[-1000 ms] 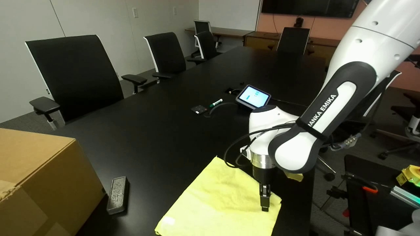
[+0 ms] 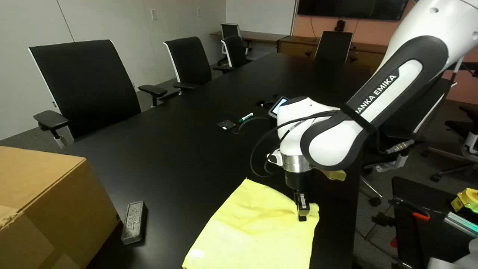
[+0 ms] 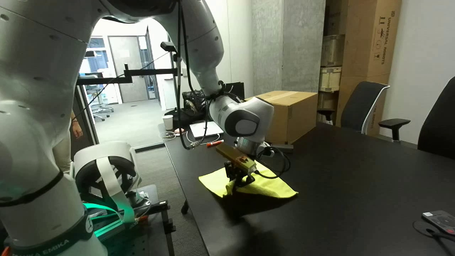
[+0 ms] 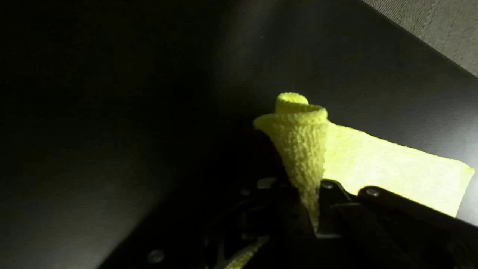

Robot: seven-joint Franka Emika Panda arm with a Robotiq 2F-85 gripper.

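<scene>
A yellow cloth lies on the black table, flat over much of its area and wrinkled near my gripper. The fingers are shut on a fold of it close to its right corner. In the wrist view the pinched cloth rises out of the gripper in a curled cone, while another part spreads flat at the right. From the second exterior view, the cloth is bunched up under the gripper, whose fingertips are hard to make out there.
A cardboard box and a dark eraser are left of the cloth. Farther back lie a green marker, a small black device and a tablet. Bare table stretches between them and the cloth.
My gripper has risen and shifted slightly away from the camera, drawing the cloth up into wrinkles around it. The cloth's near left corner has slid a little to the right.
</scene>
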